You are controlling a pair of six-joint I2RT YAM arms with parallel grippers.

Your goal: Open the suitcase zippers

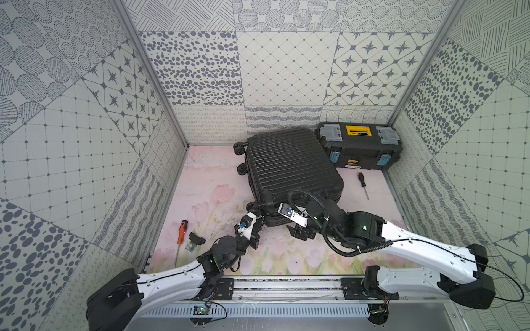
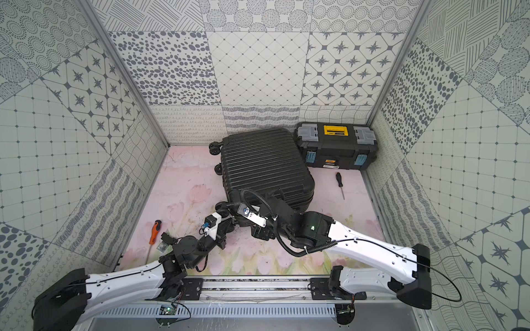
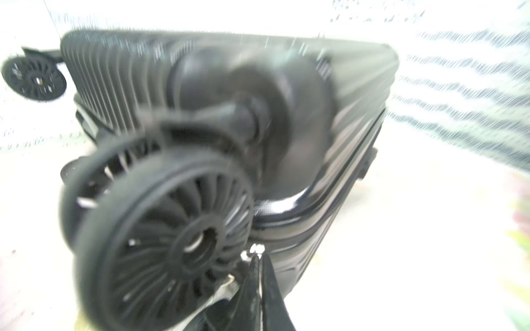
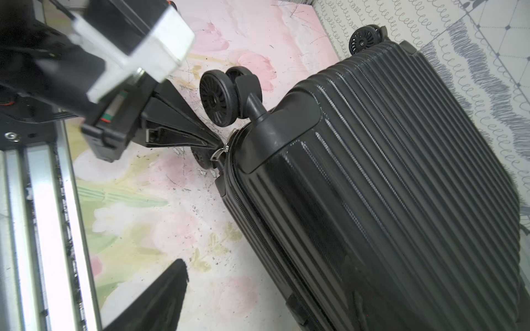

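Note:
The black ribbed suitcase (image 1: 292, 160) lies flat on the pink floral table (image 1: 204, 182). My left gripper is shut at the zipper pulls (image 4: 220, 151) beside the front-left wheel (image 4: 218, 99), its fingertips touching or very near them; whether anything thin is between them is hard to tell. In the right wrist view the zipper track (image 4: 248, 215) runs along the side from that corner. My right gripper hangs over the suitcase's front edge, fingers parted with nothing seen between them. The left wrist view is blurred.
A toolbox (image 1: 358, 146) stands at the back right, with a black screwdriver (image 1: 362, 182) before it. An orange screwdriver (image 1: 182, 231) and a small dark object (image 1: 196, 240) lie at the left. The table left of the suitcase is mostly clear.

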